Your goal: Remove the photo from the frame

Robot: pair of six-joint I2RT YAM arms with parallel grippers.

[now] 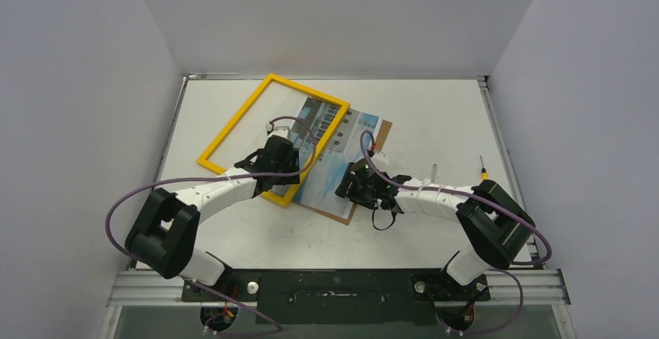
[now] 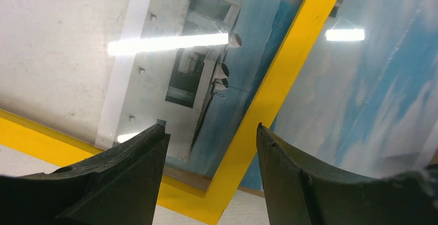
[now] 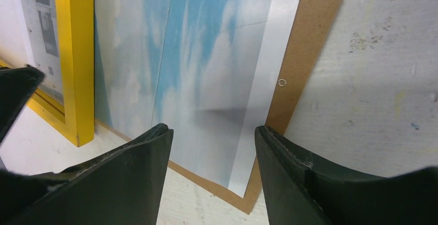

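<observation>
The yellow frame (image 1: 241,118) lies slantwise at the table's left and centre. The photo (image 1: 365,125), a blue and grey print, lies on a brown backing board (image 1: 336,217) and sticks out to the right from under the frame's right bar. In the left wrist view, the photo's left part (image 2: 235,70) shows through the clear pane. Over the frame's near corner, my left gripper is part open, nothing held. At the photo's right edge, my right gripper is part open too, its fingers spanning the white border (image 3: 258,101); contact cannot be told.
A yellow-handled screwdriver (image 1: 483,172) lies at the right, partly hidden by the right arm. A thin light tool (image 1: 434,172) lies behind that arm. The back right of the table is free.
</observation>
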